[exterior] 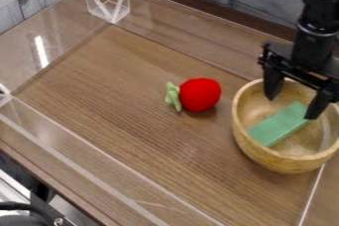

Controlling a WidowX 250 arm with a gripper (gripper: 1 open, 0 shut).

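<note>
My black gripper (291, 89) is low over the back of a large tan bowl (275, 156) on the right, its two fingers apart. A green block (276, 123) lies in the bowl below and in front of the fingers. I cannot tell whether they touch the bowl.
A red round object (201, 94) with a green leafy end lies left of the bowl. A clear plastic V-shaped piece (106, 5) is at the back left. The wooden table (99, 121) is clear in the middle and front left, ending at a dark edge at lower left.
</note>
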